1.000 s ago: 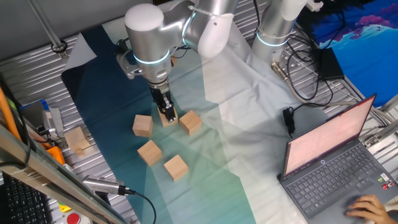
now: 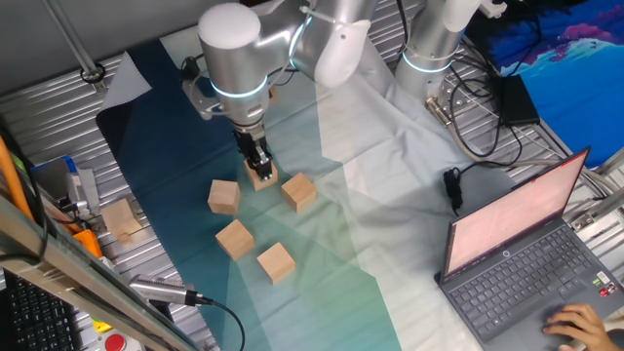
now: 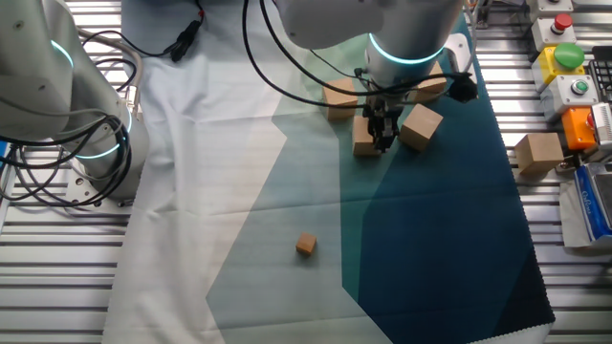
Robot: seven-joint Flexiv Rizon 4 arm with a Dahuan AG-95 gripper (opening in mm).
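Several plain wooden cubes lie on the patterned cloth. One cube [image 2: 261,179] is right at the fingertips of my gripper [image 2: 261,168], which points down and partly covers it in exterior view 1. From the other side, in exterior view 2, the dark gripper [image 3: 382,139] overlaps the right part of that cube [image 3: 363,143]. Whether the fingers grip the cube or only rest against it is unclear. Around it lie a left cube [image 2: 223,197], a right cube [image 2: 299,192] and two nearer cubes, one [image 2: 235,240] left of the other [image 2: 277,263].
A smaller wooden cube [image 3: 306,245] lies apart on the cloth. Another block [image 3: 538,154] sits off the cloth near the control buttons. An open laptop [image 2: 522,258] with a person's hand [image 2: 577,327] on it occupies one corner. Much of the pale cloth [image 2: 390,205] is clear.
The gripper moved slightly away from the front. The cube at its fingertips has shifted slightly the same way, leaving more room beside the right cube.
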